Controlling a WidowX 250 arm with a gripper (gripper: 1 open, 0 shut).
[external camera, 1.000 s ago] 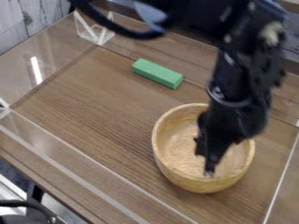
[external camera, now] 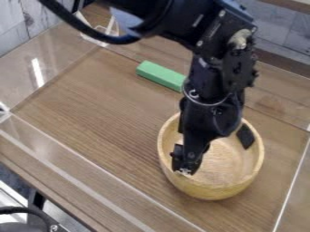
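Note:
My black gripper (external camera: 208,145) reaches down from the top of the view into a round tan bowl (external camera: 224,187) on the wooden table, its open fingers over the bowl's left half. A small pale spot (external camera: 183,163) shows on a fingertip. The arm hides the bowl's back part.
A green block (external camera: 161,74) lies behind and left of the bowl, partly near the arm. The left half of the wooden table (external camera: 85,118) is clear. A dark cable runs at the lower left, off the table's edge.
The gripper has moved left over the bowl, from its right side toward its left side. The bowl and green block look unmoved.

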